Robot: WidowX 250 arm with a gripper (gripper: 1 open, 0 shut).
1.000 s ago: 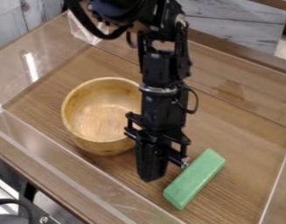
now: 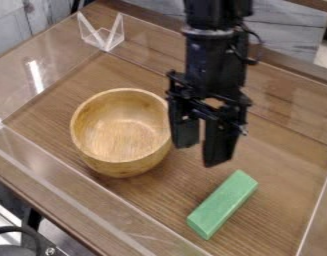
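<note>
My black gripper (image 2: pixel 202 137) hangs above the wooden table, right of a wooden bowl (image 2: pixel 120 128) and above and left of a green block (image 2: pixel 222 205). It is open, with no object visible between its fingers. The bowl looks empty. The green block lies flat at the lower right.
A clear plastic container (image 2: pixel 102 30) stands at the back left. The wooden table (image 2: pixel 72 205) has free room around the block and at the right. A black cable lies at the lower left edge.
The gripper has risen and moved back from low over the table beside the green block. The bowl and block have not moved.
</note>
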